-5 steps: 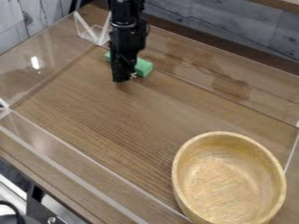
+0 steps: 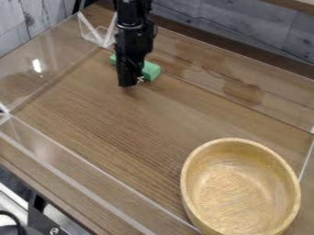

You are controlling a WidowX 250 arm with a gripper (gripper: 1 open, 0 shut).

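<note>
The black gripper (image 2: 130,72) hangs over the upper left of the wooden table, its tip down at a green object (image 2: 149,70) that lies partly behind it. Whether the fingers are open or shut on the green object cannot be told at this size. A large round beige bowl (image 2: 240,188) sits at the lower right.
The wooden table (image 2: 110,128) is clear through the middle and right back. Grey walls (image 2: 221,27) border the back. A clear plastic item stands at the upper left behind the arm, and black cables show at the lower left corner.
The scene looks the same as about a second ago.
</note>
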